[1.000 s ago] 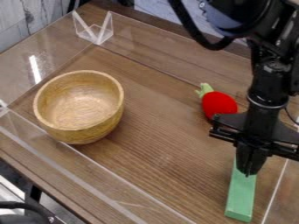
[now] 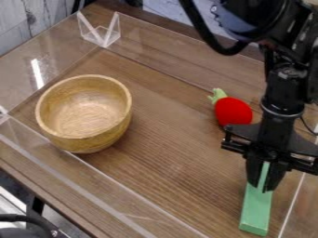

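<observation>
The black gripper point(image 2: 261, 163) is at the right, low over a long green block point(image 2: 255, 212) that lies on the wooden table with its upper end under the fingertips. Whether the fingers hold the block is unclear. A red object with a green top point(image 2: 232, 112) lies just left of the arm, behind the gripper.
A wooden bowl point(image 2: 85, 107) sits at the left. A clear plastic piece point(image 2: 99, 28) stands at the back left. The middle and front of the table point(image 2: 155, 177) are clear. A black cable hangs over the top right.
The gripper has shifted very slightly over the green block; the other things have stayed where they were.
</observation>
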